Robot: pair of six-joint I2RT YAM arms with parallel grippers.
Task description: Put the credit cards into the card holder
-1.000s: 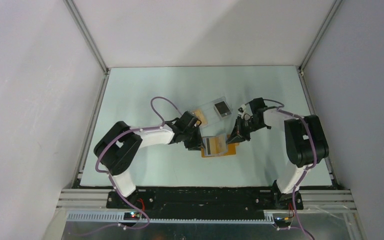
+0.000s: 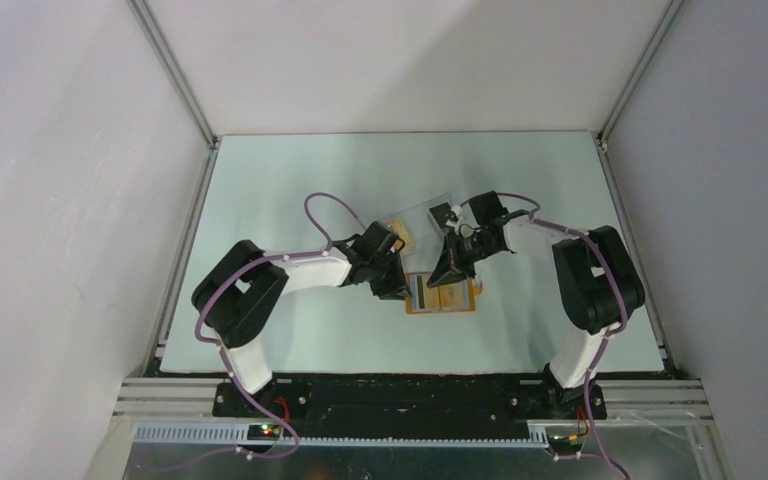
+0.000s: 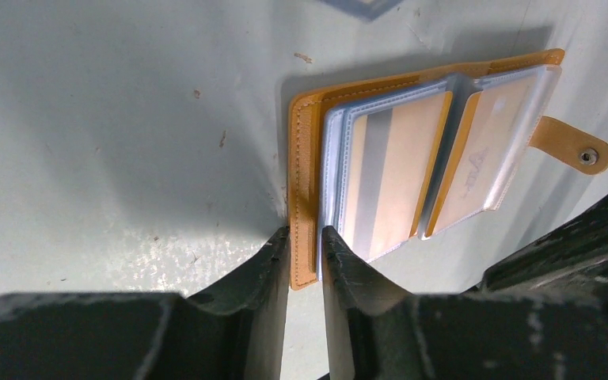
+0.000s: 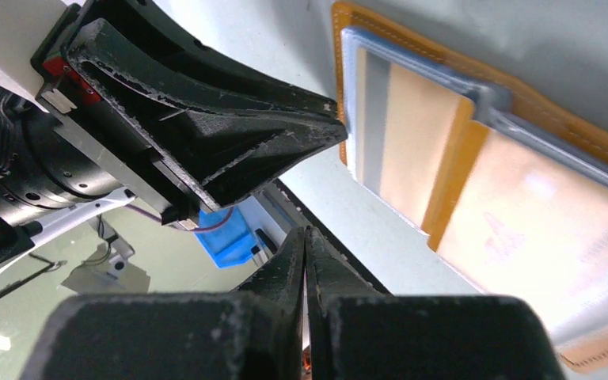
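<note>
The brown card holder (image 3: 305, 158) lies open on the table with its clear sleeves spread. Its left sleeve holds a card (image 3: 400, 158) with a grey stripe; the right sleeve (image 3: 483, 150) looks tan with a faint mark. My left gripper is part open at the holder's left edge, the brown border showing between its fingers; whether they touch it is unclear. Over the middle of the holder in the top view, my right gripper has its fingertips very close together. No card shows between them.
Behind the holder, a clear sheet (image 2: 422, 218) carries a tan card (image 2: 400, 236) and a dark card (image 2: 441, 215), partly covered by my arms. The holder's strap (image 3: 570, 146) sticks out to its right. Table space in front is clear.
My right gripper has moved left over the holder, and a clear sleeve page now lies across the holder's right half, which showed bare orange before. The left arm has barely moved.
</note>
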